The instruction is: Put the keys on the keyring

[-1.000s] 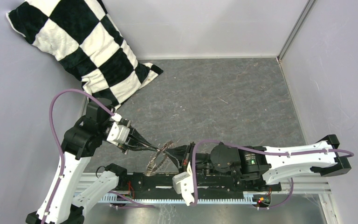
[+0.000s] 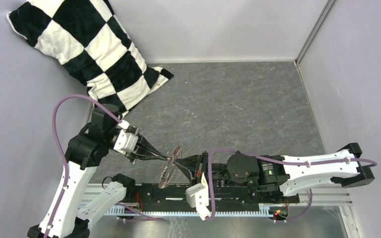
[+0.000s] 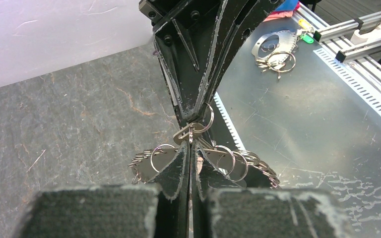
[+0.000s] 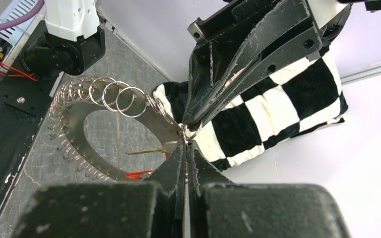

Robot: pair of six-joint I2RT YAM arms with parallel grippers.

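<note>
Tip to tip over the floor's front part, my left gripper point(image 2: 168, 158) and right gripper point(image 2: 175, 160) are both shut. Between and below them hangs a metal disc point(image 4: 74, 119) with a large oval opening and many small rings along its edge. A small ring edge-on point(image 3: 190, 134) runs into the left fingertips in the left wrist view; another ring point(image 3: 210, 119) loops at the right gripper's tip. In the right wrist view, a thin ring point(image 4: 183, 131) enters the right fingertips. A slim key-like metal piece point(image 4: 146, 150) pokes out beside the disc. Whether it is threaded, I cannot tell.
Another ringed disc point(image 3: 258, 49) with a bunch of keys point(image 3: 278, 63) lies on the metal surface beyond the rail. A checkered cushion point(image 2: 104, 54) leans in the back left corner. The grey floor point(image 2: 238, 109) behind the arms is clear.
The hanging disc has swung somewhat more upright. The right wrist has turned slightly, its white part shifting a little to the right. The left arm looks still.
</note>
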